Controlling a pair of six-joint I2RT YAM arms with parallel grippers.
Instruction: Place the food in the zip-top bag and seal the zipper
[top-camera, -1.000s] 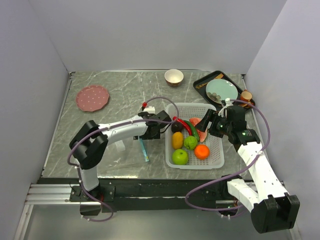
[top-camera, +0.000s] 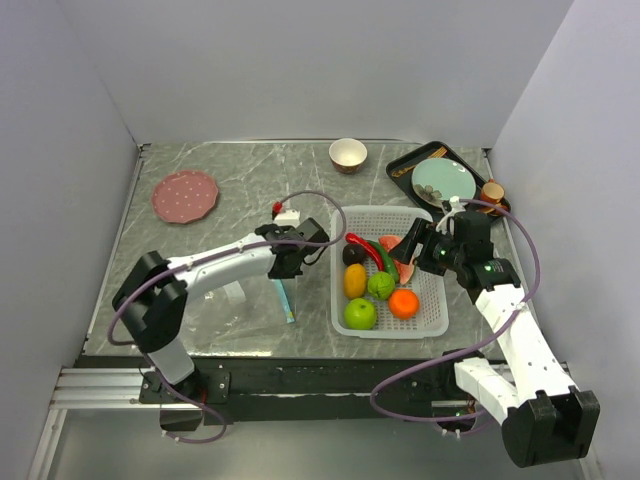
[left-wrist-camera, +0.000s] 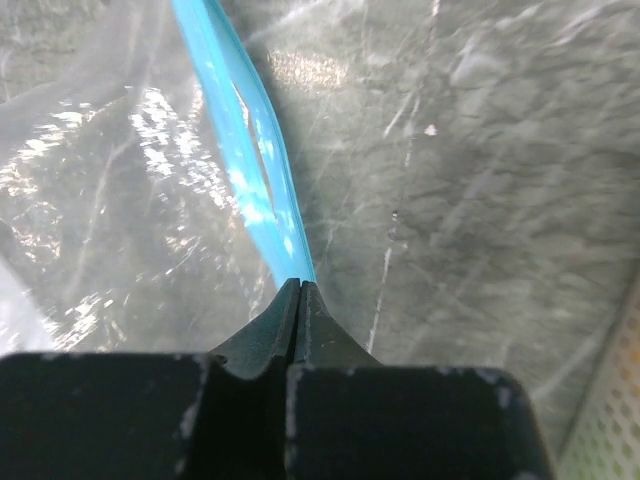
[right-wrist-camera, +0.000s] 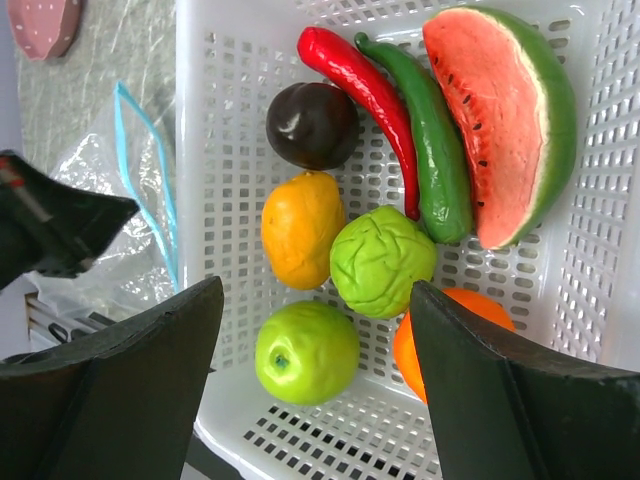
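Note:
The clear zip top bag (left-wrist-camera: 110, 200) lies flat on the table with its blue zipper strip (top-camera: 285, 300) along the right edge. My left gripper is shut, its tips at the strip; whether any edge of the strip is pinched between them cannot be made out. Two lines of the strip part slightly farther up in the left wrist view. My right gripper stands open above the basket, nothing between its fingers. Below it are a green apple (right-wrist-camera: 307, 352), mango (right-wrist-camera: 303, 230), lettuce (right-wrist-camera: 382, 262), orange (right-wrist-camera: 408, 360), eggplant (right-wrist-camera: 312, 126), red chili (right-wrist-camera: 368, 95), green pepper (right-wrist-camera: 435, 150) and watermelon slice (right-wrist-camera: 495, 120).
The white perforated basket (top-camera: 438, 318) stands just right of the bag. A pink plate (top-camera: 185, 196) is at the back left, a bowl (top-camera: 348, 154) at the back, and a black tray (top-camera: 405, 163) with a plate and cup at the back right. Bare table shows between them.
My left arm shifted left. The zipper strip has shifted slightly. My right arm and the food look unmoved.

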